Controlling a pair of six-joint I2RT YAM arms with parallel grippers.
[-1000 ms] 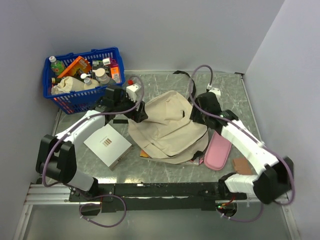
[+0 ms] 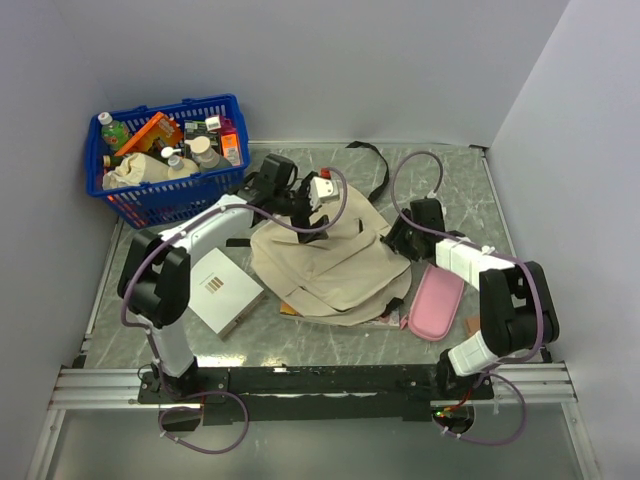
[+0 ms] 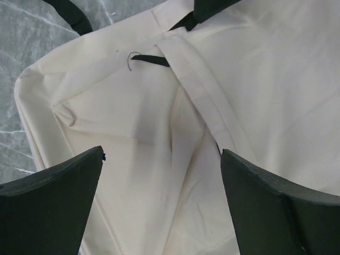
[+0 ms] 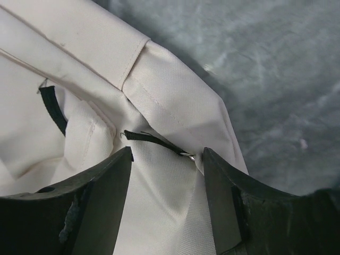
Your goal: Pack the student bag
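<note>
A cream cloth bag (image 2: pixel 320 275) lies flat and creased in the middle of the table, with dark straps around it. Over its upper part hovers my left gripper (image 2: pixel 313 232), its fingers wide apart; in the left wrist view bag fabric (image 3: pixel 138 114), short black tabs, a dark strap and a strip of grey table show beyond them. At the bag's right edge is my right gripper (image 2: pixel 393 242), pointing down. Its fingers stand apart in the right wrist view, on either side of a small black zip pull (image 4: pixel 149 138) and a fold of cloth (image 4: pixel 164 106). Whether they touch the cloth is unclear.
A full blue basket (image 2: pixel 170 205) stands at the back left. Near the left arm lies a white box (image 2: pixel 222 290). To the bag's right are a pink case (image 2: pixel 436 302) and a brown item (image 2: pixel 473 325). The back right of the table is clear.
My left gripper has moved right from the bag's upper left corner to over its upper middle. The right gripper has come down to the bag's right edge. The bag's top edge has shifted slightly.
</note>
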